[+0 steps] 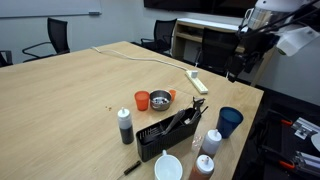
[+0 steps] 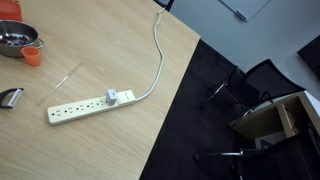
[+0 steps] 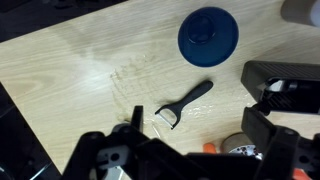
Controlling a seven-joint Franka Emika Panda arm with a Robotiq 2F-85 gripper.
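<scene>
My gripper is raised above the right end of the table. Its fingers stand wide apart, with nothing between the fingers. Beneath it in the wrist view, a black-handled peeler lies on the bare wood. A blue cup stands near the peeler, and in the first exterior view this cup is close to the table's right edge. The black box lies to the right in the wrist view; in the first exterior view this box has dark utensils standing in it.
Bottles, a white mug, orange cups and a metal pot surround the box. A white power strip with its cord lies farther back. The table's left half is largely clear.
</scene>
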